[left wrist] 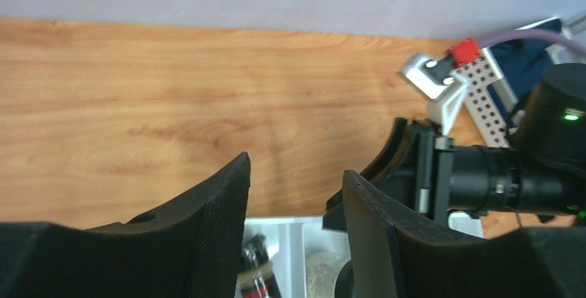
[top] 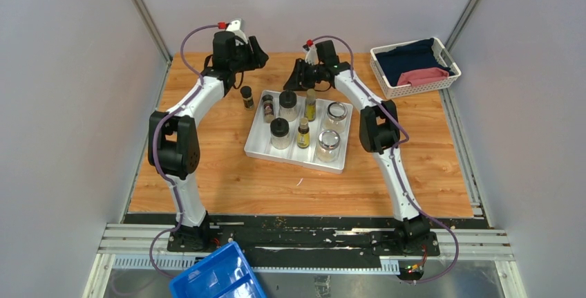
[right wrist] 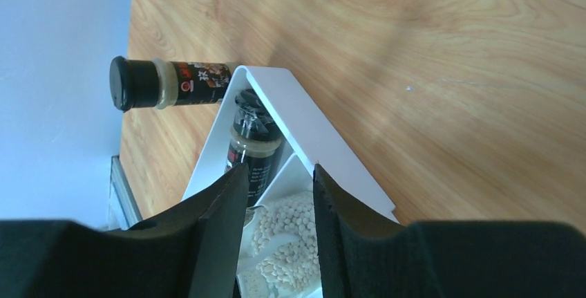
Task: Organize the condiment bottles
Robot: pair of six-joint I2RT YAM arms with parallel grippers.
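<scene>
A white divided tray (top: 258,147) holds a dark spice bottle (top: 269,109), two black-lidded jars (top: 280,128), two yellow-labelled bottles (top: 303,134) and two silver-lidded jars (top: 329,142). The spice bottle (right wrist: 254,135) lies on its side in the tray's back-left compartment, clear of my right fingers. Outside the tray, to its left, stands a second spice bottle (top: 247,97). My right gripper hovers over the tray's back edge, open and empty. Farther back and left, my left gripper is also open, with nothing between its fingers.
A white basket (top: 414,88) with dark and pink cloth sits at the back right. Wooden table (top: 221,180) lies in front of the tray and on both sides. A blue bin (top: 218,274) is beyond the front edge. Both grippers are close together at the back.
</scene>
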